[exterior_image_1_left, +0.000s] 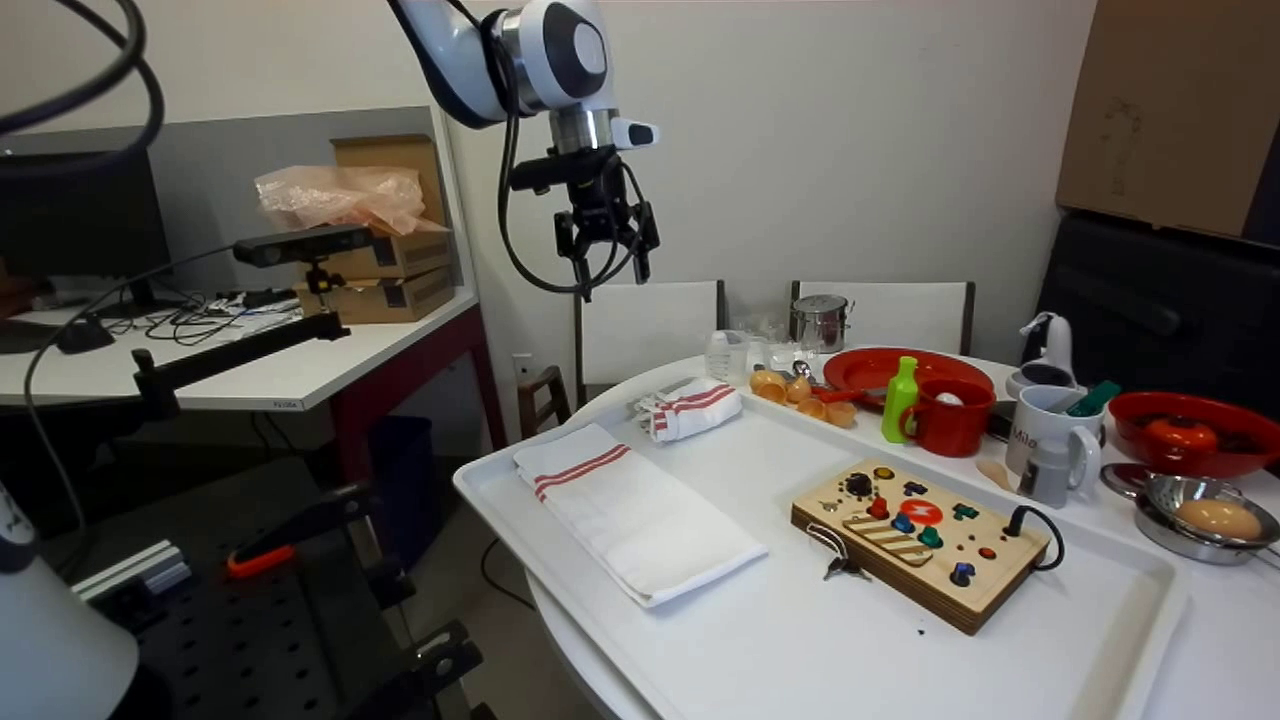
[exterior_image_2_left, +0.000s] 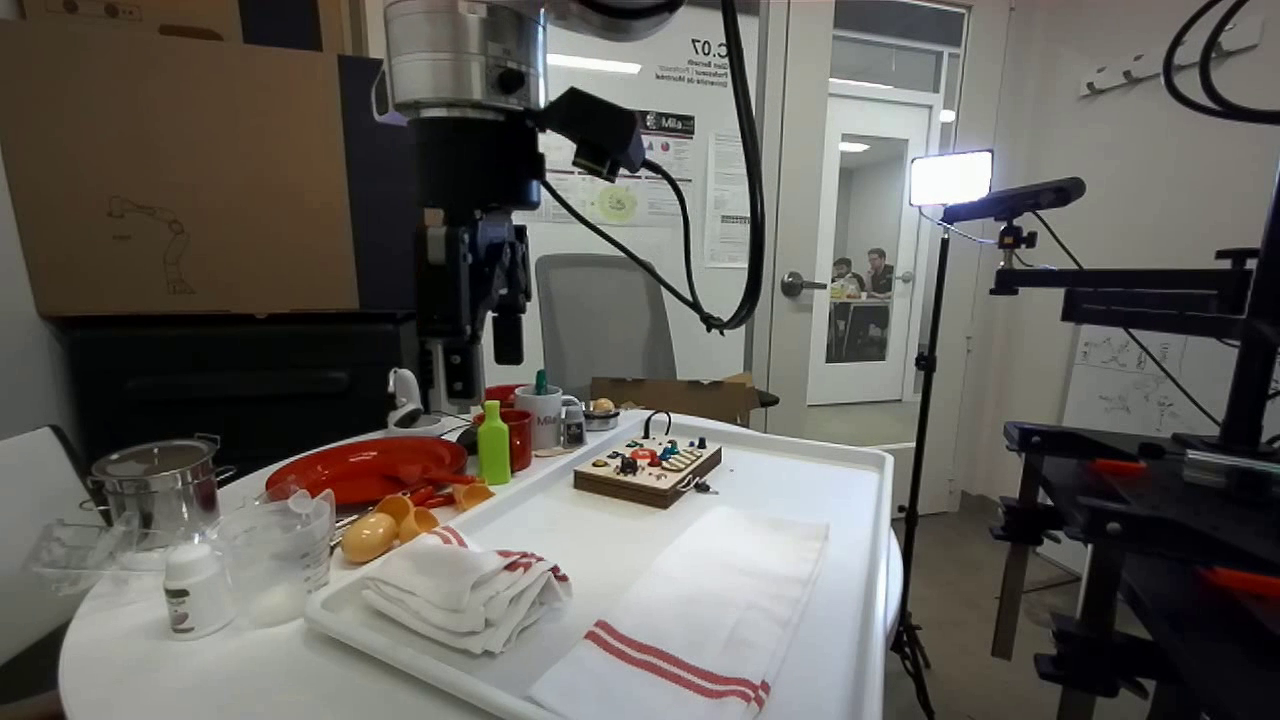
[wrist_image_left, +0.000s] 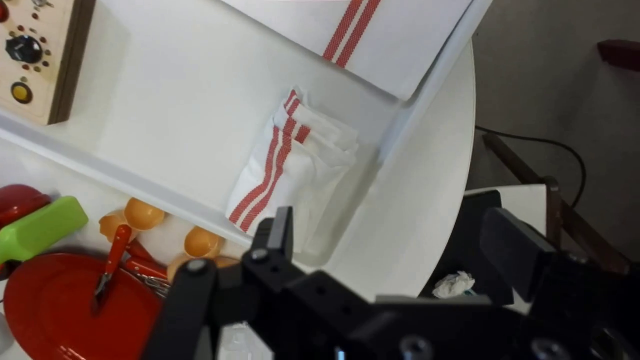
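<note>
High over the tray's far-left corner hangs my gripper (exterior_image_1_left: 614, 286), its fingers (wrist_image_left: 280, 231) spread wide with nothing between them. Below it, in the tray's corner, lies a bunched, folded white towel (wrist_image_left: 276, 168) with red stripes. A second striped towel (exterior_image_1_left: 636, 510) is spread flat in a long fold along the tray's left side. Both rest on the white tray (exterior_image_1_left: 768, 654). Toward the tray's other side sits a wooden box (exterior_image_1_left: 924, 540) with knobs and switches, a small key bunch beside it.
Along the tray's back edge stand a red plate (exterior_image_2_left: 360, 470), orange eggshells (wrist_image_left: 201, 242), a green bottle (exterior_image_1_left: 900, 400), a red mug (exterior_image_1_left: 954, 420) and a white mug (exterior_image_2_left: 540, 414). A clear measuring cup (exterior_image_2_left: 270, 564) is near the table's edge. The tray's middle is bare.
</note>
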